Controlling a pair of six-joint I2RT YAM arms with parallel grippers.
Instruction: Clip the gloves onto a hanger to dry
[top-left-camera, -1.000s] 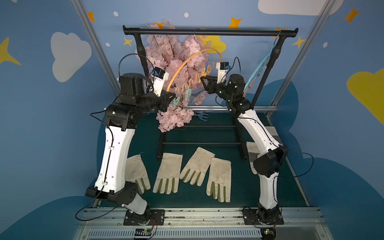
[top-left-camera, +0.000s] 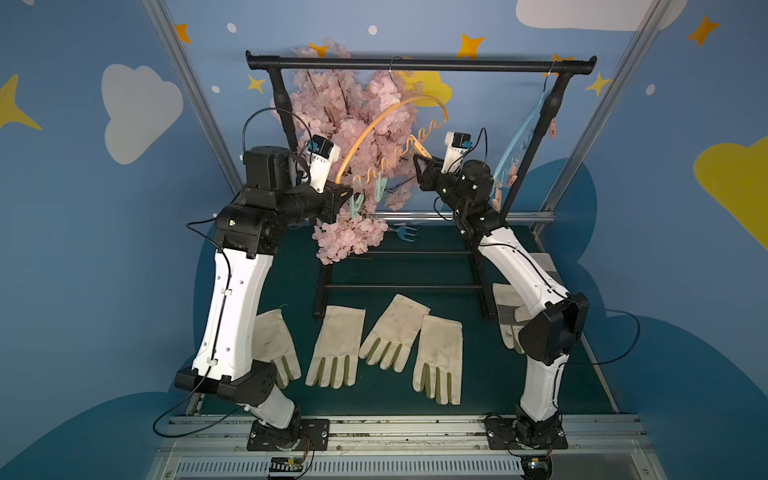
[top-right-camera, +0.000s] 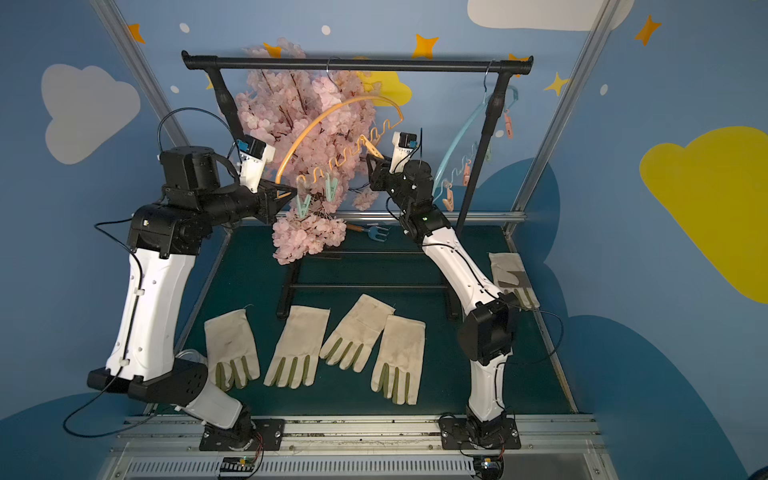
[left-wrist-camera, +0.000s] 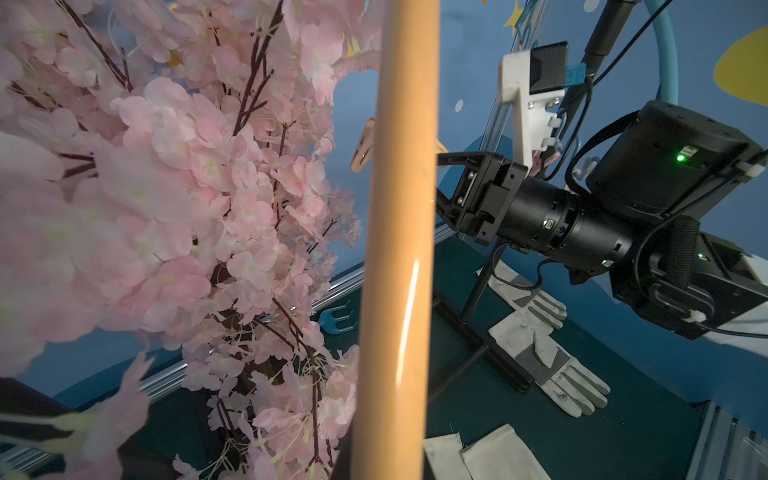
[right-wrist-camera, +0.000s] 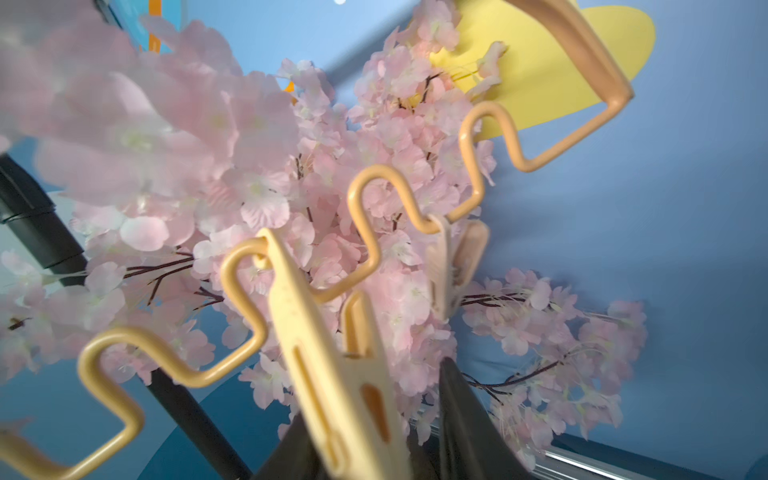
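An orange hanger (top-left-camera: 368, 132) with wavy lower bar hangs from the rack. My left gripper (top-left-camera: 340, 196) is shut on its lower left end; in the left wrist view the hanger's arc (left-wrist-camera: 396, 240) fills the middle. My right gripper (top-left-camera: 424, 160) is shut on a cream clothespin (right-wrist-camera: 304, 344), whose tip is at the wavy bar in the right wrist view. Pale mint clips (top-right-camera: 330, 188) hang on the bar's left part. Several gloves (top-left-camera: 336, 344) lie flat on the dark green floor.
The black rack (top-left-camera: 480, 63) stands across the back, with a blue hanger (top-right-camera: 460, 136) carrying pink clips at the right. Blossom branches (top-right-camera: 296, 120) fill the space behind the orange hanger. A blue hand fork (top-left-camera: 405, 232) lies at the back.
My right gripper and the clothespin have shifted rightward, and its arm has turned slightly. The left arm has moved very slightly; the gloves have stayed in place.
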